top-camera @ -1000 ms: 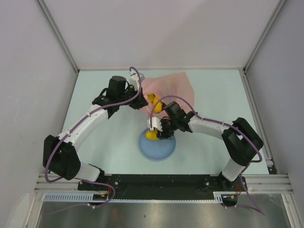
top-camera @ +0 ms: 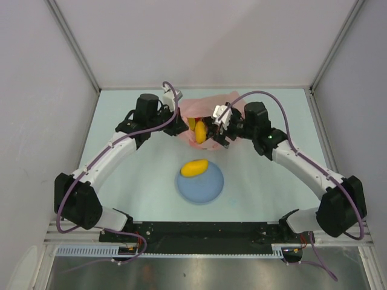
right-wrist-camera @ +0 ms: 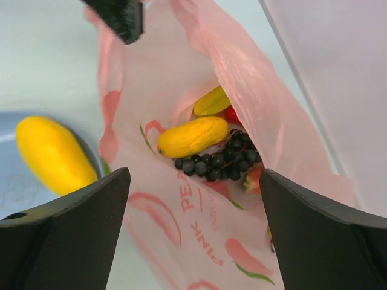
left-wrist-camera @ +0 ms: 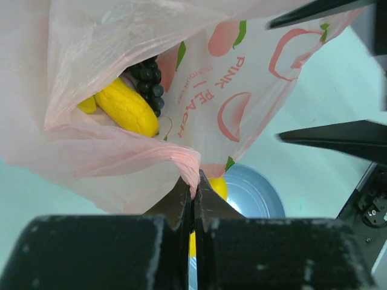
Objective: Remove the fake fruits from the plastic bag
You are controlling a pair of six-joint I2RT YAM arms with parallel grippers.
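A pink plastic bag (top-camera: 216, 104) lies on its side, its mouth facing the front. My left gripper is shut on the bag's gathered edge. Inside the bag are a yellow mango-like fruit (right-wrist-camera: 193, 137), dark grapes (right-wrist-camera: 227, 158), another yellow fruit (right-wrist-camera: 210, 102), a bit of red fruit (right-wrist-camera: 231, 115) and a pinkish piece (right-wrist-camera: 253, 180). Above the bag's mouth hovers my right gripper, its fingers apart with nothing between them. One yellow mango (top-camera: 194, 167) rests on the blue plate (top-camera: 201, 192) in front of the bag.
The white table (top-camera: 254, 187) is clear on both sides of the plate. In the left wrist view, the right gripper's dark fingers (left-wrist-camera: 332, 134) reach close to the bag from the right.
The right gripper has let go of the yellow mango, which now lies on the plate. It has moved up and right to the bag. The left arm has barely moved.
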